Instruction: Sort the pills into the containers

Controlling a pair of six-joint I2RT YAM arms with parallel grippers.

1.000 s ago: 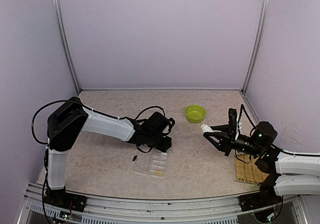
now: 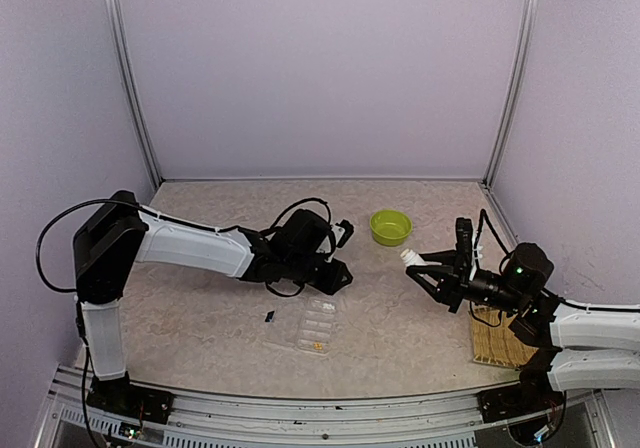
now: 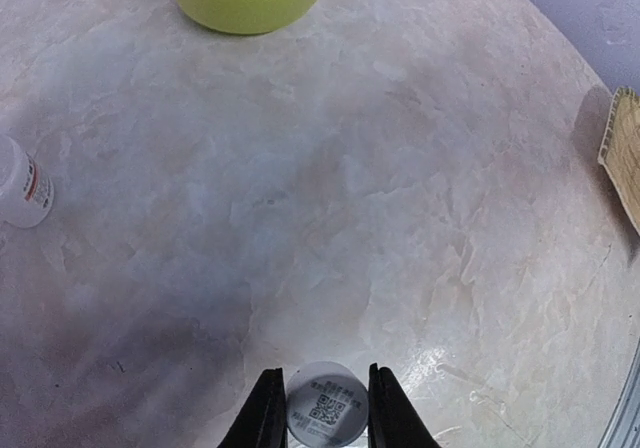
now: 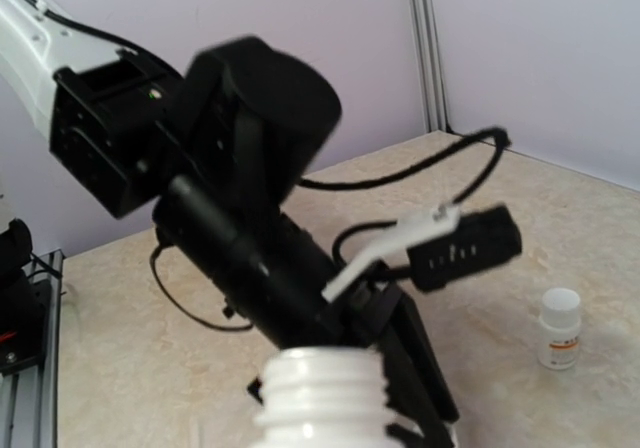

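A clear pill organizer (image 2: 317, 326) lies on the table, with small orange pills (image 2: 318, 347) in its nearest compartment. Above its far end is my left gripper, shut on a round white cap-like piece (image 3: 327, 408) with a QR code on its face. My right gripper (image 2: 418, 268), off to the right, is shut on an uncapped white bottle (image 2: 411, 257). The bottle's threaded neck (image 4: 326, 393) shows in the right wrist view, where a bit of one right finger is in sight beside it at the lower edge. Its contents cannot be seen.
Behind stands a green bowl (image 2: 391, 227). A second white bottle (image 4: 560, 328), capped, is upright on the table. A woven mat (image 2: 497, 340) lies by the right arm, and a small dark object (image 2: 269, 316) left of the organizer. The front centre-right table is bare.
The right arm with its bottle stays still.
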